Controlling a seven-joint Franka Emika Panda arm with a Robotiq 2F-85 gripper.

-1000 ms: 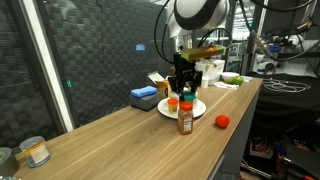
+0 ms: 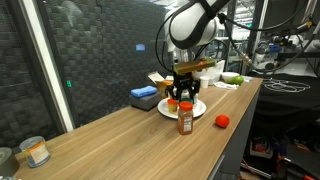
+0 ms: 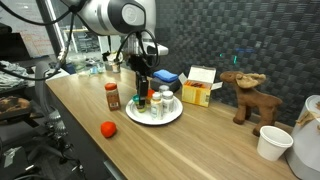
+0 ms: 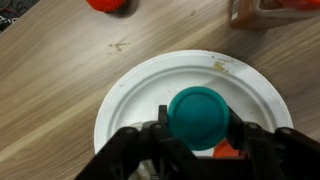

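Observation:
A jar with a round teal lid (image 4: 198,115) stands at the white plate (image 4: 130,98), and my gripper is shut on it from above. Only the lid shows clearly between the dark fingers; the jar's body is mostly hidden. From the side, the gripper (image 2: 184,88) reaches down over the plate (image 2: 165,111). Other small jars (image 3: 157,104) with pale lids share the plate, close beside the fingers.
A red-lidded jar (image 2: 185,120) stands just outside the plate. A red tomato (image 3: 108,129) lies near the table edge. Behind are an open orange-white box (image 3: 199,87), a toy moose (image 3: 257,99) and a white cup (image 3: 272,143). The table's left stretch is clear except for a few containers at its near-left end.
My gripper has come down and slightly left over the plate. The teal lid, already between the fingers a second ago, is still between them, and the jar has come down onto the plate.

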